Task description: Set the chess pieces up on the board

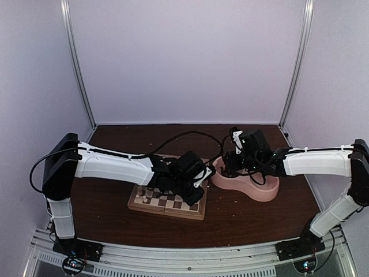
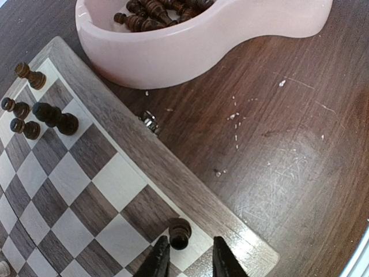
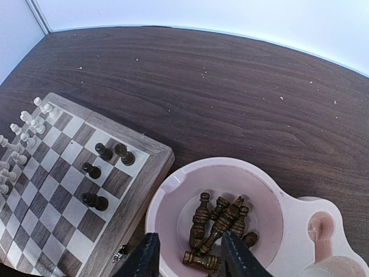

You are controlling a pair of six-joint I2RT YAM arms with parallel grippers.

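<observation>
The wooden chessboard (image 1: 183, 213) lies on the table, partly covered by my left arm. In the left wrist view a dark piece (image 2: 180, 233) stands near the board's edge, just beyond my left gripper, whose fingers are apart with nothing between them. Several dark pieces (image 3: 95, 201) stand on one side of the board, white pieces (image 3: 46, 108) along the opposite side. The pink bowl (image 3: 163, 195) holds several dark pieces (image 3: 219, 226) lying jumbled. My right gripper is open over the bowl's near part; a dark piece lies below its fingertips.
A metal clasp (image 2: 150, 122) sticks out from the board's side, between board and bowl. The bowl's narrow lobe (image 1: 264, 193) extends to the right. Bare table (image 2: 277, 144) lies in front of the bowl.
</observation>
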